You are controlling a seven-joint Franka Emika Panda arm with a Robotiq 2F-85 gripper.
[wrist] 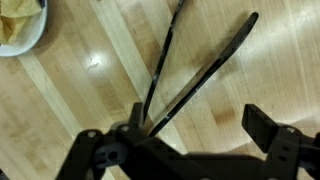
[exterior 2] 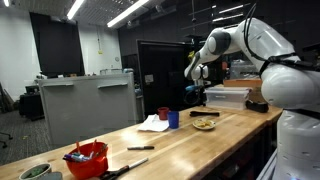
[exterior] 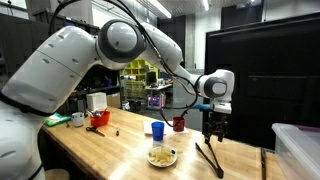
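Observation:
My gripper is open above the table, its two dark fingers set wide apart at the bottom of the wrist view, with nothing held between them. Below it on the wood lies a pair of long dark tongs: a thin arm [wrist: 163, 55] and a broader-ended one [wrist: 208, 72], their near ends joined by the left finger. In exterior view 1 the gripper [exterior: 212, 135] hangs over the right part of the table, near the dark tongs [exterior: 209, 160].
A white bowl of yellow chips [exterior: 162, 154] stands left of the tongs. Behind it are a blue cup [exterior: 158, 131] and a red mug [exterior: 179, 124]. A clear plastic bin [exterior: 296, 148] borders the right side. Farther left stands a red container [exterior 2: 87, 160].

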